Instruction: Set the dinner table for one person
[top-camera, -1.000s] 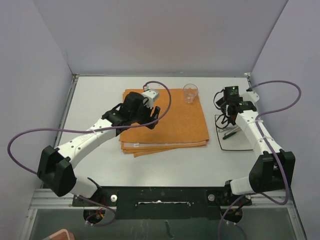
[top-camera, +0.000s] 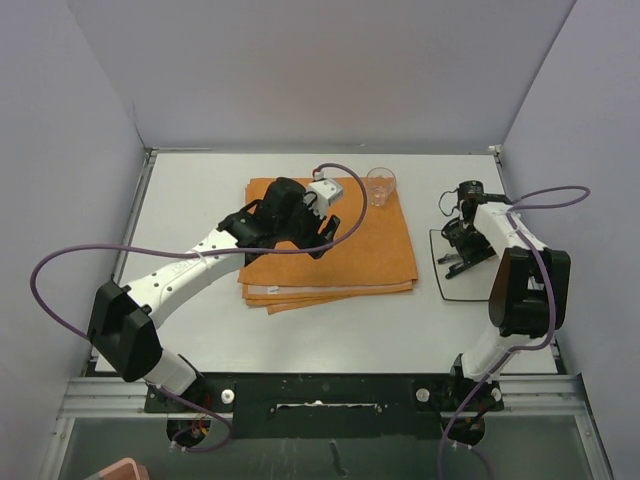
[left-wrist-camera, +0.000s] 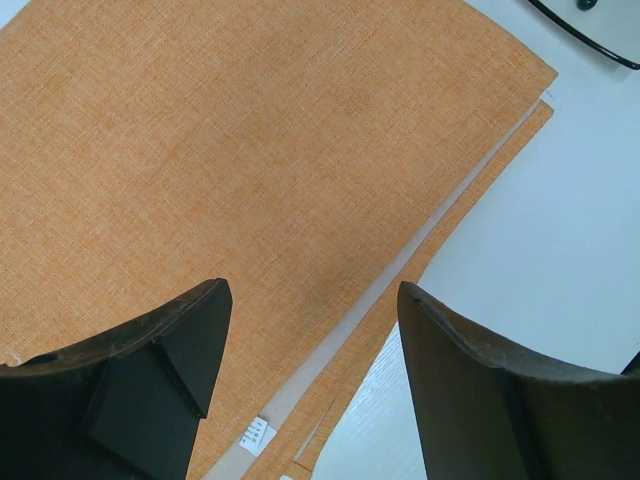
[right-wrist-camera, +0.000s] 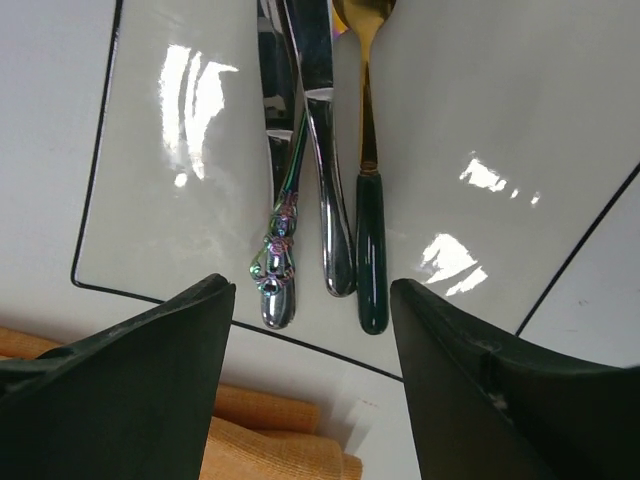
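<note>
An orange placemat (top-camera: 330, 225) lies flat mid-table, with a clear glass (top-camera: 380, 186) on its far right corner. My left gripper (top-camera: 325, 240) is open above the mat; the mat's edge and white table show below its fingers (left-wrist-camera: 190, 335). On the right, a pale tray (top-camera: 465, 297) with a dark rim holds the cutlery. In the right wrist view, two silver knives (right-wrist-camera: 332, 215), an ornate iridescent piece (right-wrist-camera: 278, 245) and a gold spoon with a dark green handle (right-wrist-camera: 370, 240) lie side by side. My right gripper hangs over them, fingers apart, nothing held.
Folded orange cloth edges (top-camera: 330, 296) stick out under the mat's near side. White table (top-camera: 300, 340) is bare in front of the mat and to its left. Walls (top-camera: 575, 130) close in at the back and sides.
My left gripper has shifted right over the mat. The right arm has drawn back slightly from the tray's far side and is now over the cutlery. The mat and glass have stayed put.
</note>
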